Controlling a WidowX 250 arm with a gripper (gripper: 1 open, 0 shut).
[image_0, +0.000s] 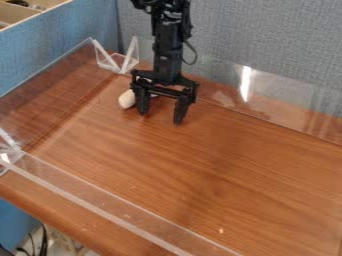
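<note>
My black gripper (162, 105) is low over the wooden table, toward its back left, with its fingers spread open and pointing down. A small white object (127, 99) lies at the left side of the gripper, partly hidden behind it. Whether the fingers touch it I cannot tell.
Clear plastic walls edge the wooden table (214, 190), with white brackets (114, 62) at the back left corner. The middle, front and right of the table are clear. A blue padded wall stands at the left, a grey one behind.
</note>
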